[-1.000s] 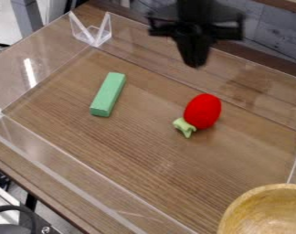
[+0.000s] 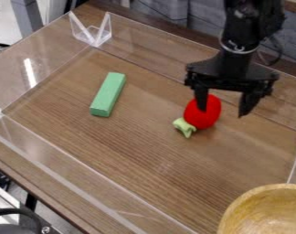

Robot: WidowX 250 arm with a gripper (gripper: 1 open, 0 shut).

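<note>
My dark gripper [image 2: 221, 97] is open, pointing down at the centre right, with its left finger at a red rounded object [image 2: 205, 113] and the other finger well to the right of it. A small pale green piece [image 2: 184, 127] sticks out from the red object's lower left. A green rectangular block [image 2: 108, 94] lies to the left on the wooden table [image 2: 114, 174].
A clear plastic corner piece stands at the back left. A yellow bowl [image 2: 267, 215] sits at the front right corner. The middle and front of the table are otherwise clear.
My gripper has come down and toward the front, from the back edge to just over the red object. The objects on the table look unmoved.
</note>
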